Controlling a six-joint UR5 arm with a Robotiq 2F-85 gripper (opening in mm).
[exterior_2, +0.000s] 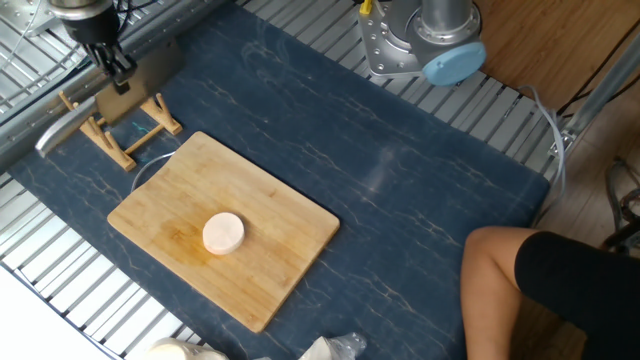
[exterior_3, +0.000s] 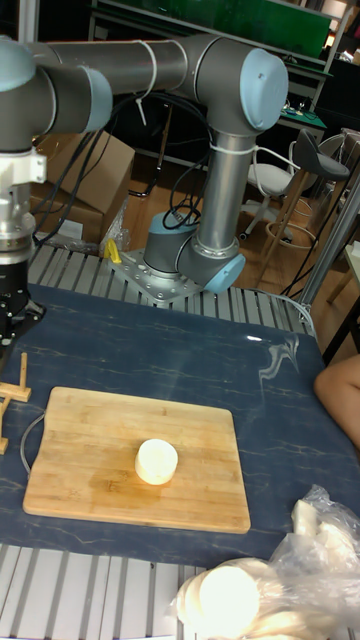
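Note:
A cleaver with a wide blade (exterior_2: 140, 84) and a pale handle (exterior_2: 66, 126) hangs above the wooden knife rack (exterior_2: 128, 160) at the upper left of exterior view 2. Its blade is gripped near the top edge by my gripper (exterior_2: 123, 84), which is shut on it. In exterior view 3 the gripper (exterior_3: 23, 322) is cut by the left border and the cleaver cannot be seen. A round pale piece of food (exterior_2: 223, 233) lies flat on the wooden cutting board (exterior_2: 285, 220), well apart from the gripper.
A person's bare arm (exterior_2: 490, 290) rests at the table's right edge. Clear plastic bags with more pale pieces (exterior_3: 218, 603) lie at the front right in exterior view 3. The dark blue tabletop (exterior_2: 400, 180) is free right of the board.

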